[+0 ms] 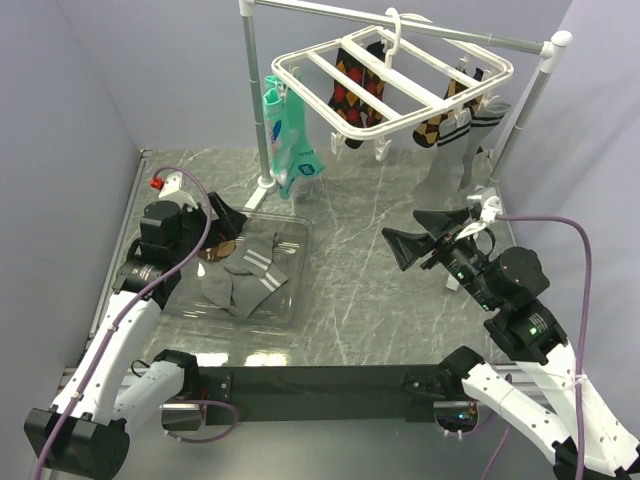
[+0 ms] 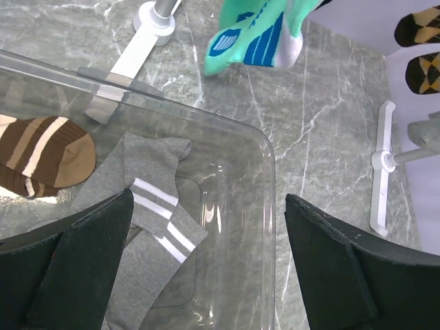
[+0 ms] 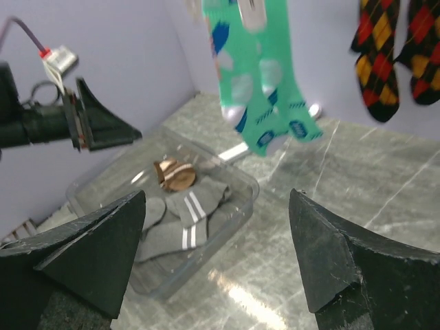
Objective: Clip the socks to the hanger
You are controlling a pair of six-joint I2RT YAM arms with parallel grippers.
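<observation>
The white hanger (image 1: 400, 75) hangs from the rail, with teal socks (image 1: 288, 135), argyle socks (image 1: 358, 95) and, at its right end, grey socks (image 1: 465, 140) and another patterned pair below it. In the clear bin lie grey socks with white stripes (image 2: 148, 199) and a brown striped sock (image 2: 48, 155). Above the bin my left gripper is open, nothing between its fingers. My right gripper (image 1: 408, 234) stands open and empty over the right half of the table, below the hanger. In the right wrist view the teal socks (image 3: 258, 75) dangle beyond its fingers.
The clear bin (image 1: 305, 270) takes up the left of the marbled table. Rack posts (image 1: 255, 100) with white feet stand on both sides. The table's middle is bare.
</observation>
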